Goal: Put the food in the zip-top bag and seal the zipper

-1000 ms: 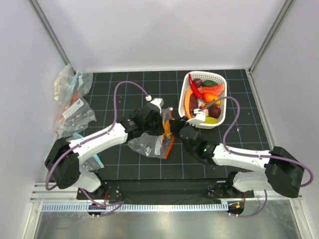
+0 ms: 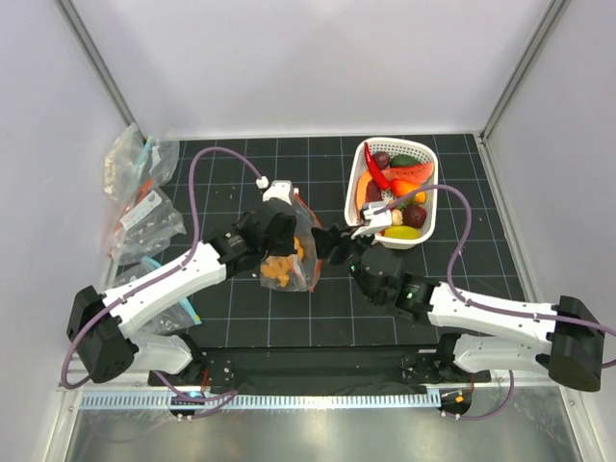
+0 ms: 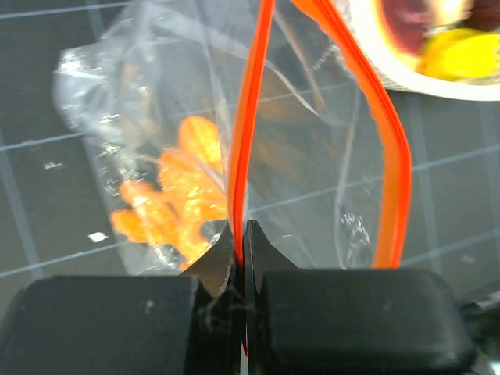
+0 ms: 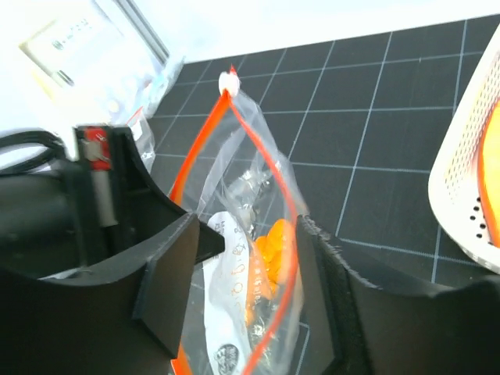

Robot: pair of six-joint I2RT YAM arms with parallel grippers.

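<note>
The clear zip top bag (image 2: 306, 245) with orange zipper edges stands between my two arms, its mouth gaping. Inside lies an orange, lobed food piece (image 3: 180, 187), down near the bag's closed end. My left gripper is shut on one orange zipper edge (image 3: 242, 133) of the bag. The opposite zipper edge (image 3: 394, 172) bows away from it. In the right wrist view the bag rises beyond my right gripper, whose fingers stand part open with nothing seen gripped between them. From above, this gripper is just right of the bag's mouth.
A white basket (image 2: 348, 204) of toy fruit and vegetables stands behind and right of my right gripper. Several more clear bags (image 2: 149, 223) lie along the left side. Dark tiled table is free at the front middle and far right.
The food was between the grippers at the bag's mouth a second ago; now it lies inside the bag. My right gripper was in the bag's mouth a second ago and is now out of it. The left moved slightly left with the bag edge.
</note>
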